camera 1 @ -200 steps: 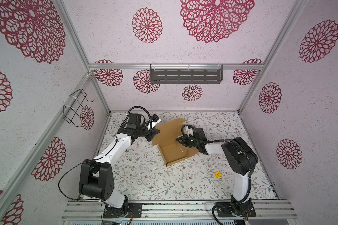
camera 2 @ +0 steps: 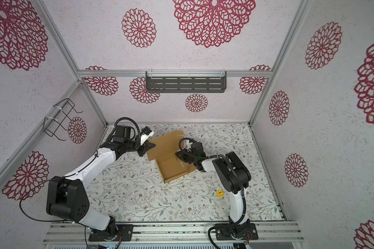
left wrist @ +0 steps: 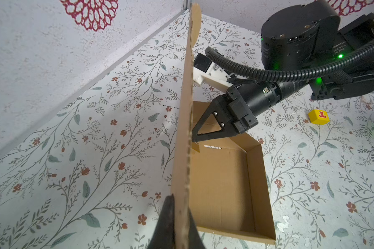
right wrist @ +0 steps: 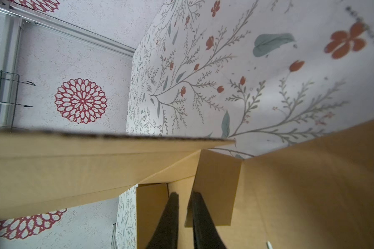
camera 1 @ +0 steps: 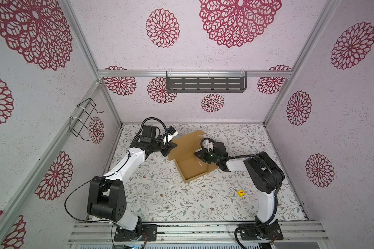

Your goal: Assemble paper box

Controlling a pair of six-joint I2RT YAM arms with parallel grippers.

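Observation:
The brown cardboard box lies open on the table, its lid raised at the back. At the lid's left edge, my left gripper is shut on the thin cardboard, which runs between its fingers in the left wrist view. My right gripper is inside the box near its right back corner. Its two fingers stand a little apart. A small upright flap is right at the right-hand finger, its edge reaching into the gap; whether they touch cannot be told. The right side panel still slopes outward.
A small yellow block sits on the table to the front right. A grey slotted shelf hangs on the back wall, and a wire rack on the left. The table's front is otherwise clear.
The right gripper has shifted only slightly around the box's right back corner. The left arm, the raised lid and the box have stayed almost still.

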